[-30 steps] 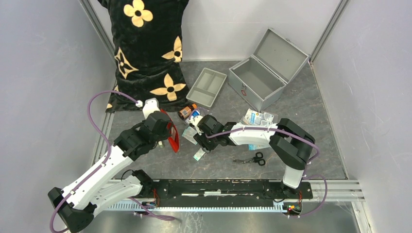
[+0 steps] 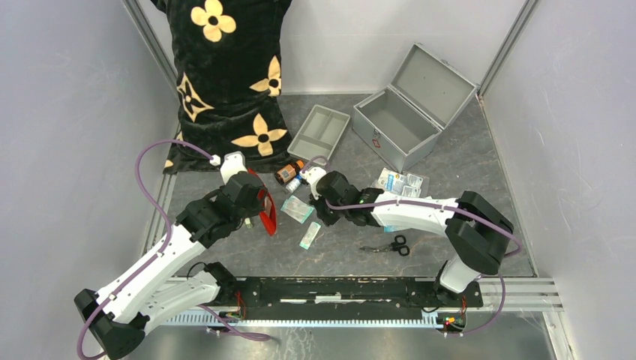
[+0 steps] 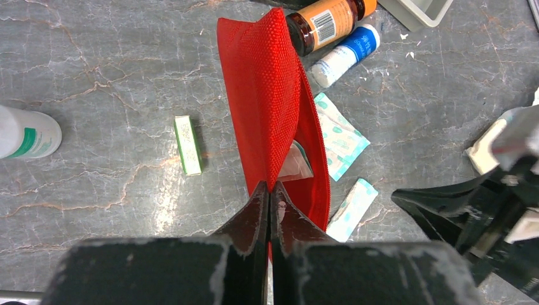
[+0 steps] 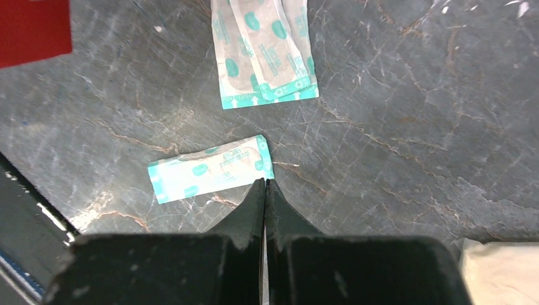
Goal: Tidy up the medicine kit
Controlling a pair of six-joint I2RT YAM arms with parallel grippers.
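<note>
In the left wrist view my left gripper is shut on the red mesh pouch [image 3: 260,82], which stands partly agape with a clear item inside. The right wrist view shows my right gripper shut, nothing between its fingers. Just beyond its tips lies the single bandage packet [image 4: 213,168], flat on the floor and outside the fingers. Farther off, overlapping bandage packets [image 4: 267,57] lie flat. From above, the grey case [image 2: 397,124] has its lid up and looks empty, beside an empty grey divided tray [image 2: 322,133].
Behind the pouch lie a brown bottle [image 3: 327,22] and a white-blue bottle [image 3: 346,54]. A small green-white box [image 3: 187,145] and a white bottle [image 3: 28,133] are left of it. Scissors [image 2: 390,246] lie right of centre. Flat packs [image 2: 397,180] sit partly under the right arm.
My right gripper closed its fingers over the single bandage packet on the floor but didn't catch hold of it. The right gripper drew back to the right without the single packet. That packet has turned slightly and stayed on the floor. The left arm has not moved.
</note>
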